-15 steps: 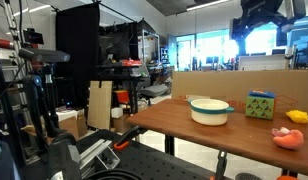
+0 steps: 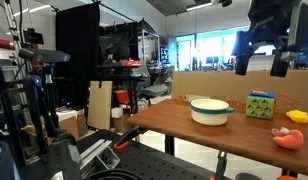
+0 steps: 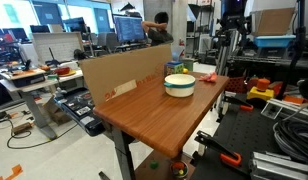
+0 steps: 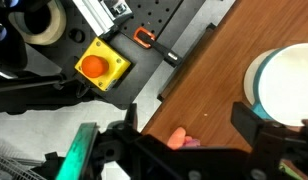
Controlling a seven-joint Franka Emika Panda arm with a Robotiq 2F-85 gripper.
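Observation:
High above the table, my gripper (image 2: 261,64) stands open, with nothing between its fingers. A white bowl (image 2: 209,113) with a teal rim is on the wooden table, to the left of and below the gripper; the wrist view shows the bowl (image 4: 291,88) at the right edge. Near the table's front right lies a pink object (image 2: 289,139), partly hidden behind the gripper in the wrist view. Farther back is a green and blue block (image 2: 259,106). A small yellow object (image 2: 297,117) lies to its right.
A brown panel (image 3: 124,77) stands along the table's far side. Much of the wooden table (image 3: 159,118) is bare. Beside it, the robot's dark base carries a yellow box with an orange button (image 4: 94,66) and a tape roll (image 4: 41,25).
Over the last second my gripper has come lower in exterior view 1, and it stays open. The bowl, block, pink and yellow objects have not moved.

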